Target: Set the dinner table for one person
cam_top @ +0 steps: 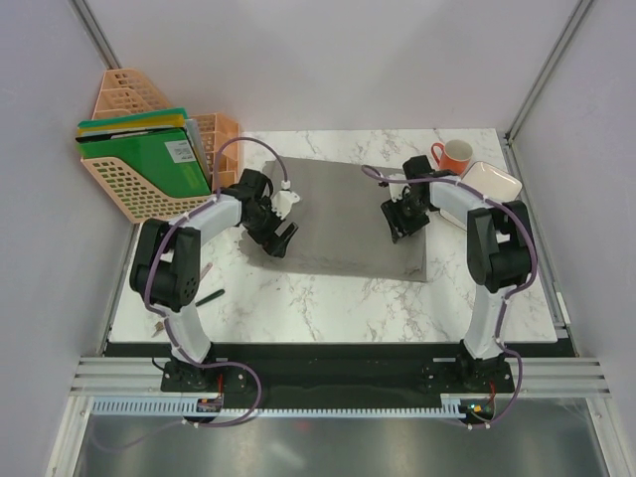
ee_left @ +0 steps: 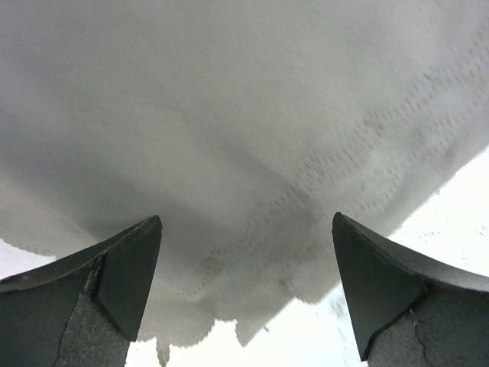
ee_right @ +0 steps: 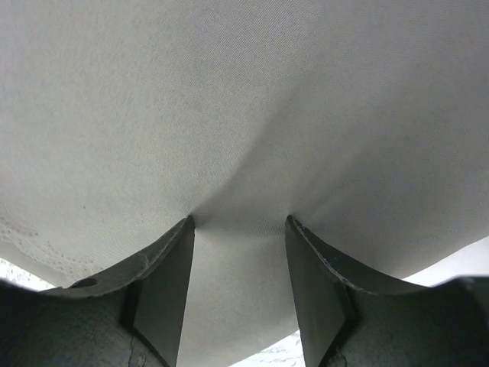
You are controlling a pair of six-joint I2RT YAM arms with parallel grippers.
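The grey cloth lies spread on the marble table, its edges nearly square to the table's. Over its left part, my left gripper stands open, with cloth in view past its parted fingers. At the right part of the cloth, my right gripper is drawn in on the fabric, and folds run out from its fingertips. An orange mug and a white square plate stand at the back right; the right arm hides part of the plate. A dark green-handled utensil lies at the left, partly near the left arm.
An orange basket with green folders fills the back left corner, close to the left arm. Other thin utensils show beside and under that arm. The front middle of the table is bare.
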